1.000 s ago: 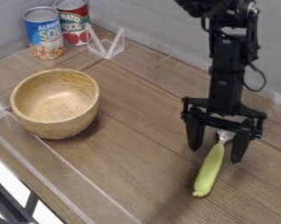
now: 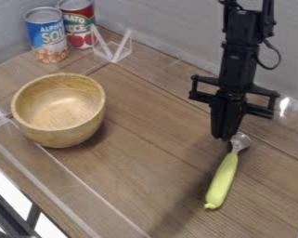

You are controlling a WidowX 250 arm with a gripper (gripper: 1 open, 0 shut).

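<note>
My black gripper (image 2: 226, 126) hangs over the right side of the wooden table, its fingers drawn together just above the metal end of a utensil with a long yellow-green handle (image 2: 222, 179). The utensil lies on the table, angled toward the front. I see nothing held between the fingertips. A wooden bowl (image 2: 58, 110) sits at the left.
An Alpha soup can (image 2: 47, 37) and a red-and-white can (image 2: 81, 23) stand at the back left, beside a clear plastic bracket. The middle of the table (image 2: 138, 153) is clear. A wall runs along the back.
My gripper has risen and its fingers have closed from spread apart. Its fingers missed the utensil and came together with nothing between them. The utensil lies where it was.
</note>
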